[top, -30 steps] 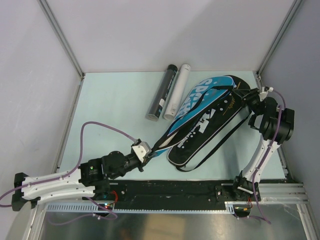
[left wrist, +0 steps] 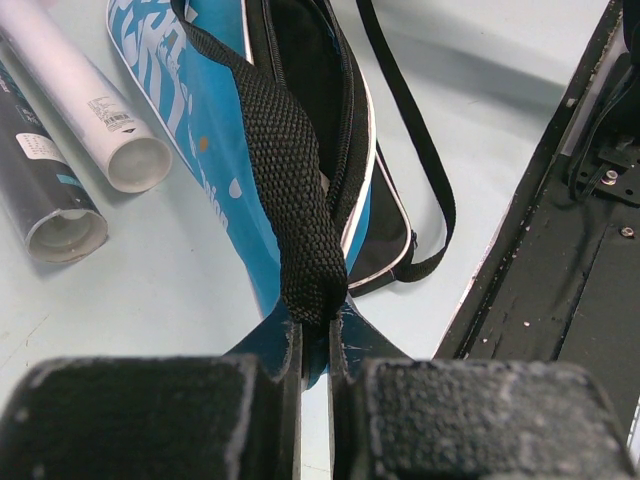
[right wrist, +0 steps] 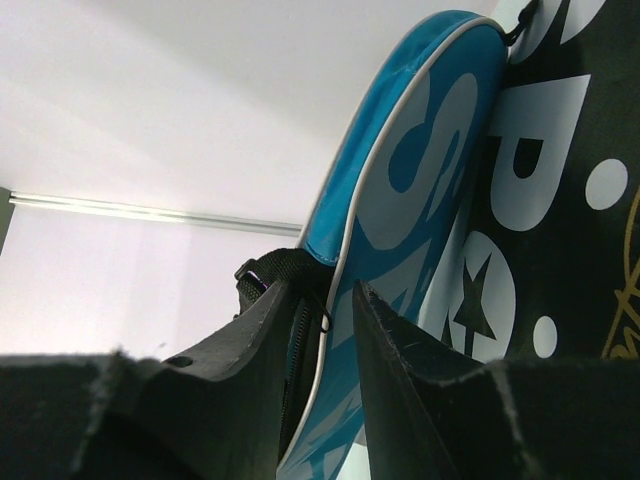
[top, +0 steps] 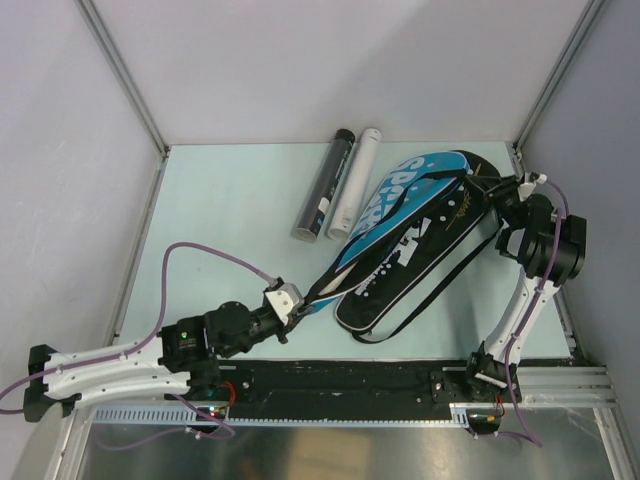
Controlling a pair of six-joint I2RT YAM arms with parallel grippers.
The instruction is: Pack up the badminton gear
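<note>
The blue and black badminton bag lies across the right half of the table, with a second black panel or bag beside it. My left gripper is shut on the bag's near end with its black strap. At the far right end, my right gripper is at the bag's zipper end. In the right wrist view, the fingers stand apart at the blue edge, by a black fabric tab.
A dark shuttlecock tube and a white one lie left of the bag. The back left corner of the table is bare. A long black strap curves along the right side.
Almost nothing differs in the top view; the right arm has shifted very slightly at the bag's far end. The left gripper stays where it was.
</note>
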